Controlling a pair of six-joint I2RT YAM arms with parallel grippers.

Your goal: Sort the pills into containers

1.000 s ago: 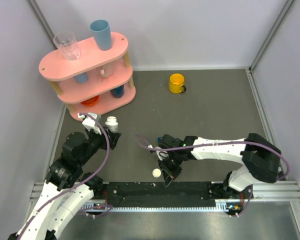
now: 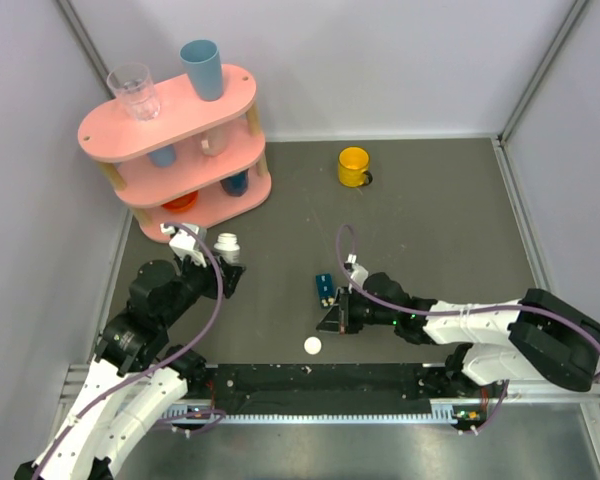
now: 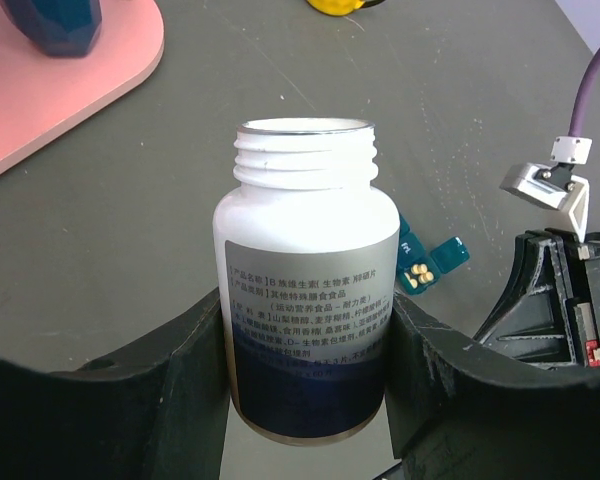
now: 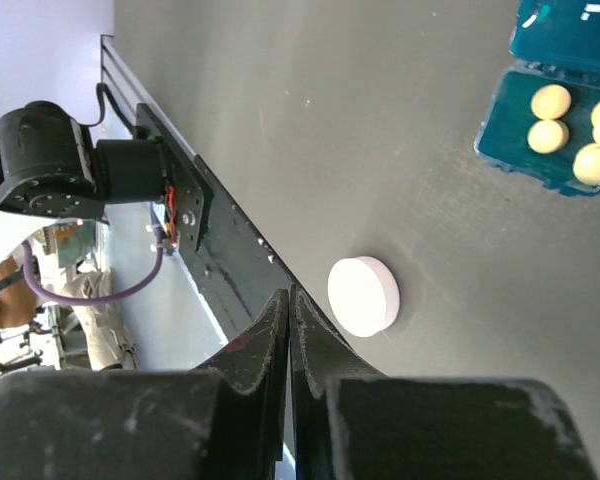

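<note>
My left gripper is shut around a white pill bottle (image 3: 305, 215) with a silver and dark-blue label. The bottle is upright, its threaded mouth uncapped; its contents are hidden. A round white cap (image 4: 364, 297) lies on the grey table, just ahead of my right gripper, which is shut with nothing visible between its fingertips. In the top view the cap (image 2: 312, 345) is slightly nearer the front edge than those fingertips. Beyond them rests a small teal pill box (image 2: 325, 288); in the right wrist view its lid is open, showing several yellowish tablets (image 4: 549, 136).
At the back left stands a pink tiered shelf (image 2: 180, 135) holding cups and a clear glass (image 2: 134, 92). A yellow mug (image 2: 354, 167) sits towards the back. Bare table lies between the mug and the pill box, and along the right side.
The right gripper has swung away from the front edge and slightly left, and the pill box it covered is now in view. The left gripper with the bottle has barely shifted. The cap stays put.
</note>
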